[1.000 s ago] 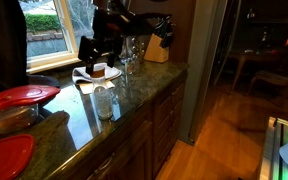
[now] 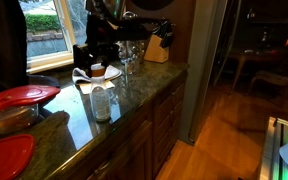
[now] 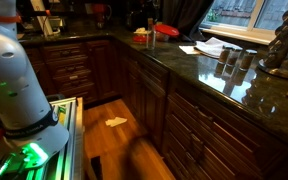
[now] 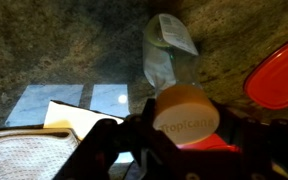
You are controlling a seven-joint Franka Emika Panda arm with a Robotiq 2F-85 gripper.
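Observation:
My gripper is shut on an orange-tan cap (image 4: 187,117) lettered "Tropicana", in the wrist view's lower middle. Beyond the cap, a clear container with a pale label (image 4: 172,45) stretches up the picture, its near end hidden by the cap. In exterior view 1 this clear container (image 2: 101,103) is held upright by its cap over the dark counter. The dark gripper (image 2: 97,68) hangs above it, with a tan shape between its fingers. The cap touches the container's mouth.
Red lids (image 2: 22,97) and a glass dish (image 2: 14,120) lie left of the container. A white cloth (image 2: 82,76) lies behind it, near the window. Farther along stand glasses (image 3: 246,60) and a knife block (image 2: 158,46). The counter's front edge (image 2: 114,143) is close by.
The dark arm and gripper have shifted slightly above the container. The container and the other things on the counter look nearly the same.

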